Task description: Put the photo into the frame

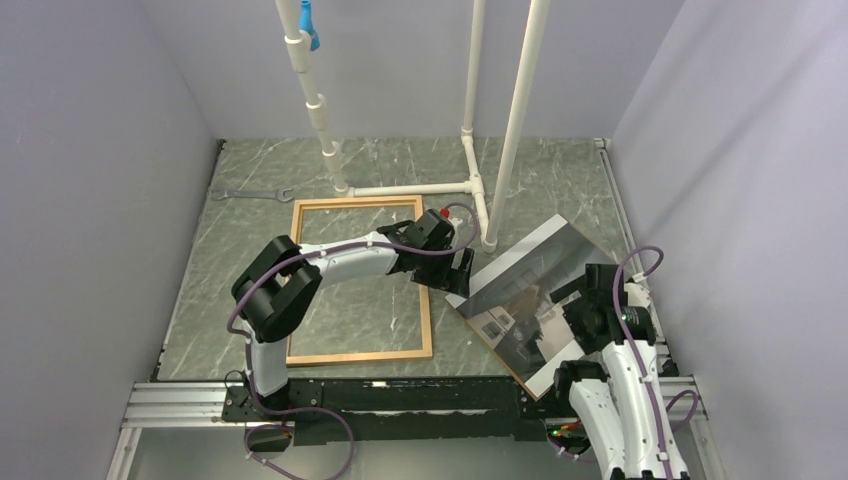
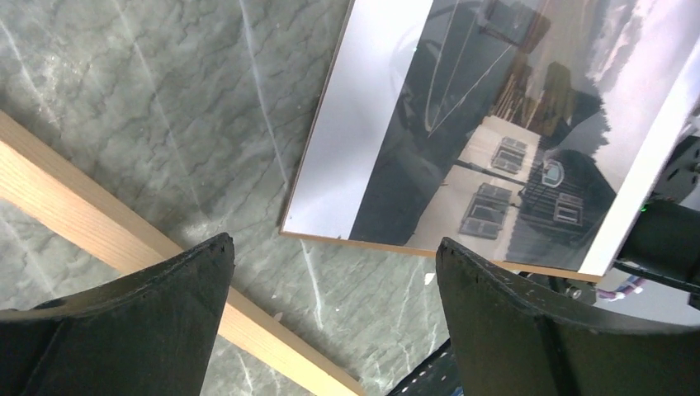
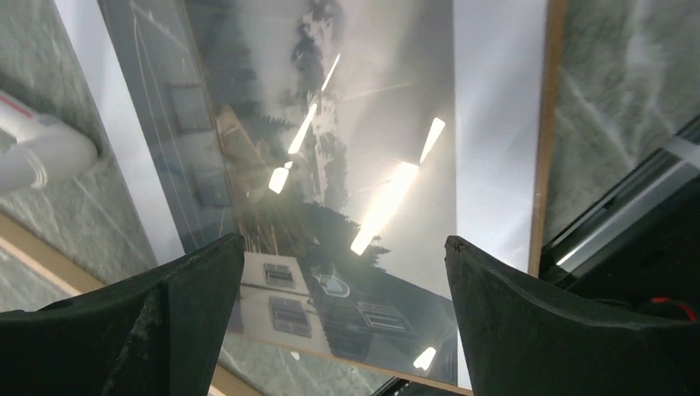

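Observation:
The photo [image 1: 515,310], a black-and-white picture with white borders and a glossy face, lies askew on the table at the right. To its left is the empty wooden frame [image 1: 426,325], flat on the tabletop. Near the photo's left corner, over the frame's right bar, my left gripper [image 1: 466,272] stands open; in its wrist view the photo [image 2: 330,165] lies beyond the fingers [image 2: 495,305]. My right gripper [image 1: 563,300] hangs open above the photo's right part, with the photo [image 3: 495,148] spread beneath its fingers [image 3: 190,289]. Neither one holds anything.
White pipes [image 1: 410,190] stand behind the frame and close to the photo's upper left edge. A wrench [image 1: 250,194] lies at the back left. Bare tabletop [image 1: 560,175] shows at the back right.

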